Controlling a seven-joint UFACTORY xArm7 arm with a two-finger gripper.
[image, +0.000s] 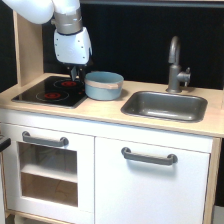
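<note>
The white robot arm reaches in from the top left, its dark gripper (76, 71) hanging over the back of the black stovetop (41, 93), just behind and left of a light blue pot (104, 88). The pot sits at the stovetop's right edge. The fingers are small and dark against the dark background, so I cannot tell whether they are open or shut, or whether they touch the pot.
A steel sink (164, 98) with a grey faucet (174, 72) fills the right of the wooden counter (110, 118). White cabinet doors (150, 185) with grey handles are below. A dark wall stands behind.
</note>
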